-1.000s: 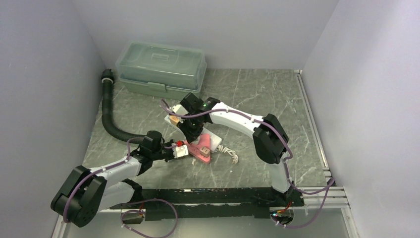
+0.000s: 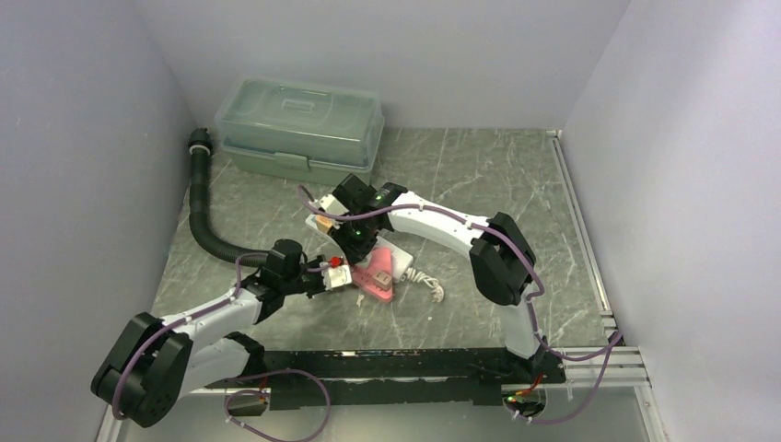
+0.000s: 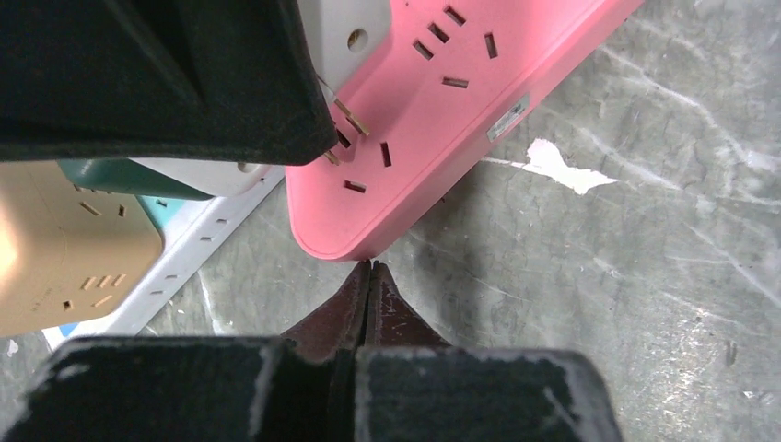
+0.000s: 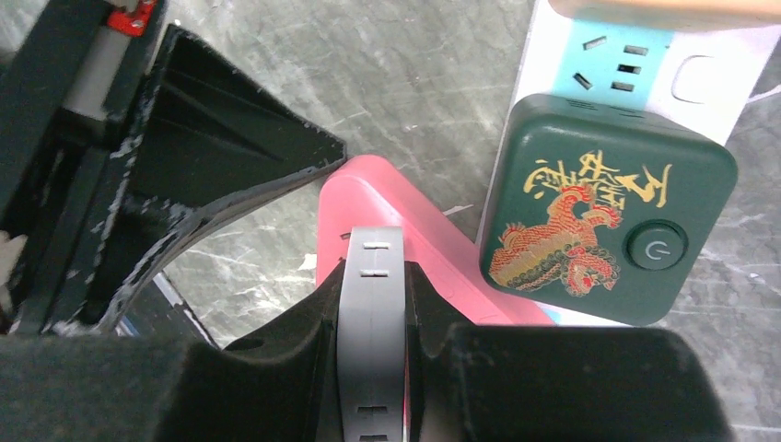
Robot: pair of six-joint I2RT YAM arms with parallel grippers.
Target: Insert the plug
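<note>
In the right wrist view a light grey plug sits between the fingers of my right gripper, which press against both its sides. Beneath it lies the pink power strip. From the left wrist side, a right finger hides most of the plug body. Its brass prongs show at the strip's slots, with part of their length exposed; how deep they reach cannot be told. My left gripper is shut and empty, its tips against the strip's rounded end.
A white strip with a dark green box and a tan block lies beside the pink one. Behind stand a green case and a black hose. A coiled white cord lies right; the far right table is clear.
My left gripper has shifted slightly toward the back, and the pink strip has moved a little the same way. The right arm looks nearly still.
</note>
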